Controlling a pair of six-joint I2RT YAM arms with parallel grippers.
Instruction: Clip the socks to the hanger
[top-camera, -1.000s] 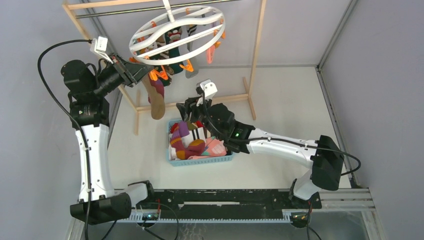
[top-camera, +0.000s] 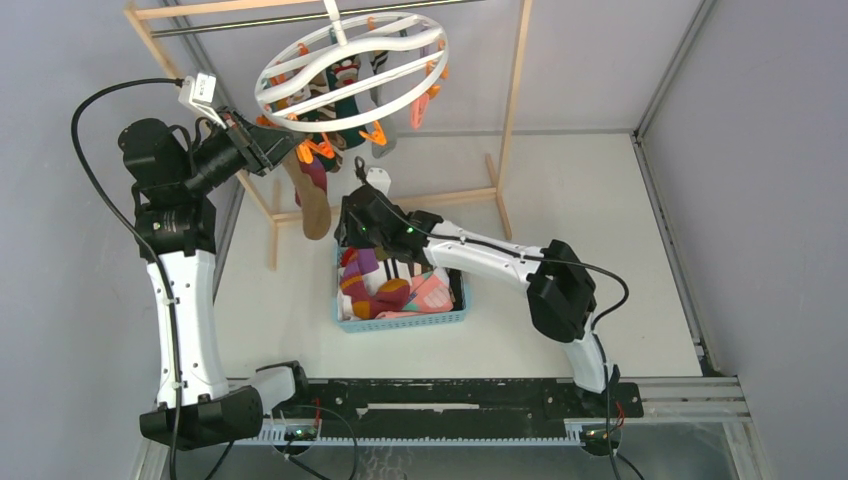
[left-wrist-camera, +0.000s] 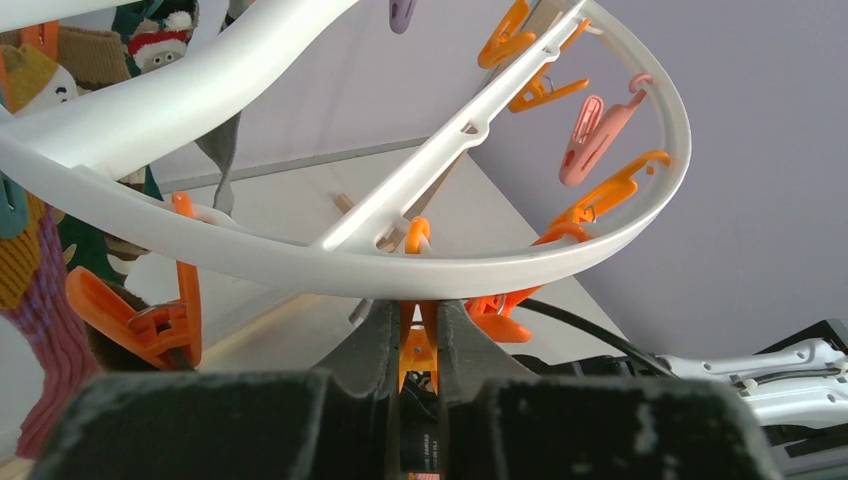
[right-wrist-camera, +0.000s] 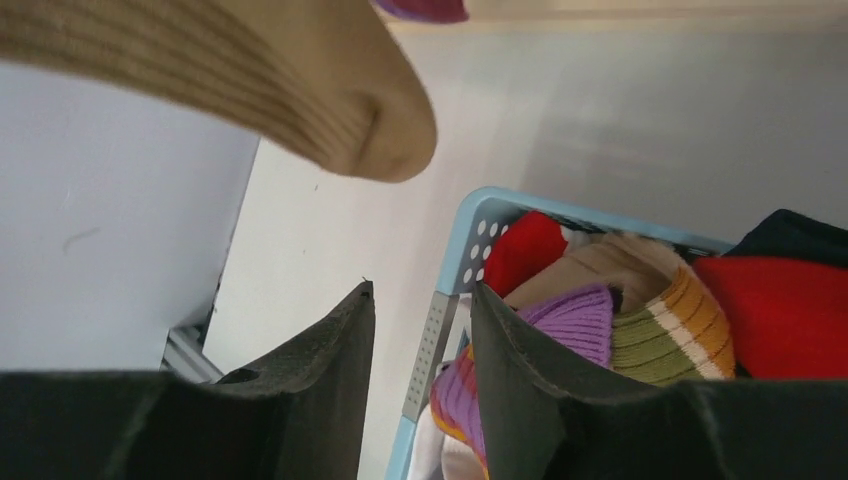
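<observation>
My left gripper is shut on an orange clip (left-wrist-camera: 418, 362) under the near rim of the round white hanger (left-wrist-camera: 270, 262). In the top view it sits at the hanger's left side. Several socks hang from the hanger, among them a long brown sock (top-camera: 312, 195) close to the left gripper. My right gripper is partly open with nothing between its fingers. It hovers above the far left corner of the blue basket (top-camera: 400, 323) of loose socks, below the brown sock's toe.
Free orange clips (left-wrist-camera: 535, 92) and a pink clip (left-wrist-camera: 600, 138) line the hanger's right side. A wooden stand (top-camera: 515, 100) frames the hanger. Bare white table (top-camera: 600, 240) lies to the right of the basket.
The right arm has swung left in the top view, bringing its gripper from right of the brown sock to beside its toe. The left arm has stayed in nearly the same place.
</observation>
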